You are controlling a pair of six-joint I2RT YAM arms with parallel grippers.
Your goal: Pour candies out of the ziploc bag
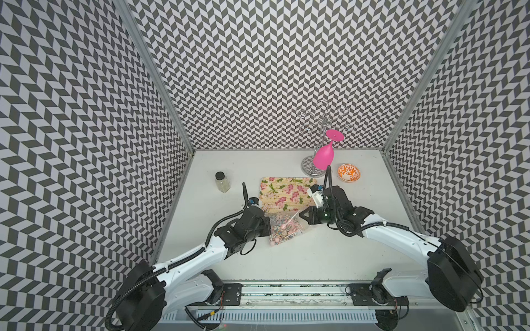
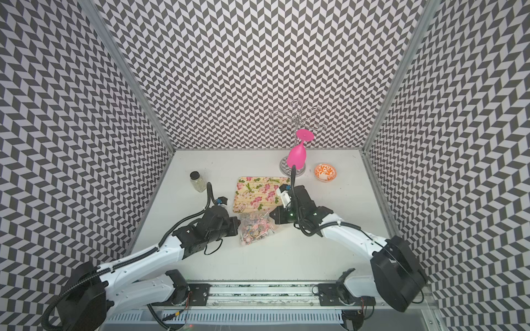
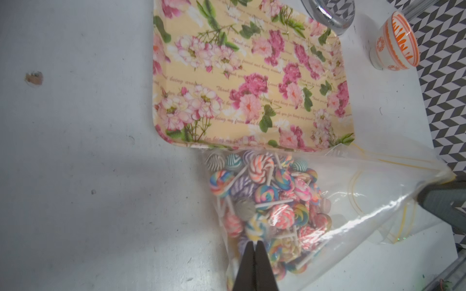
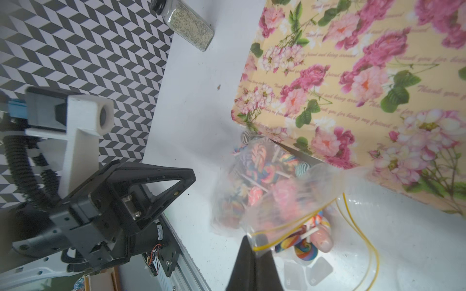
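Observation:
A clear ziploc bag (image 3: pixel 361 194) full of swirled lollipop candies (image 3: pixel 271 203) hangs beside the near edge of a flowered tray (image 3: pixel 252 82). My right gripper is shut on the bag's top edge by its yellow seal line. In the right wrist view the bag's mouth gapes, and some candies show near it. My left gripper is shut with nothing between its fingers. In the right wrist view its tip stands left of the bag, with a clear gap.
A jar with a black lid (image 1: pixel 222 182) stands at the left. Behind the tray are a metal stand with a pink goblet (image 1: pixel 324 157) and an orange-patterned bowl (image 1: pixel 348 172). The tray looks empty, and the table's front (image 1: pixel 298 264) is clear.

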